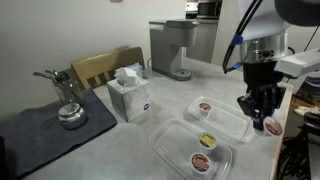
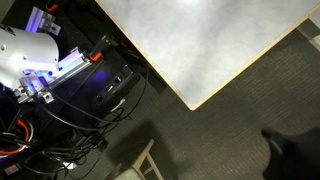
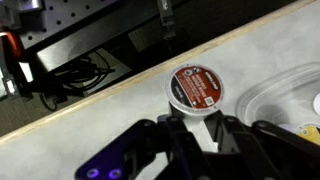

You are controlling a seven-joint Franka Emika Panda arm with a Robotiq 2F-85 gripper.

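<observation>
A coffee pod with a reddish-brown lid [image 3: 197,88] is held between the fingertips of my gripper, seen in the wrist view over the table's edge strip. In exterior view 1 my gripper [image 1: 264,122] is at the right, shut on the same pod [image 1: 273,127]. Two more pods, one with a yellow lid [image 1: 208,141] and one with a red label [image 1: 201,162], sit in the near clear tray [image 1: 173,131]. A further pod [image 1: 205,107] is in the far clear tray [image 1: 235,119]. My gripper is not seen in exterior view 2.
A coffee machine [image 1: 171,50] stands at the back, with a white tissue box [image 1: 130,98] before it. On the left, a metal kettle-like pot [image 1: 70,112] rests on a dark mat [image 1: 45,135]. The front left of the white table is clear.
</observation>
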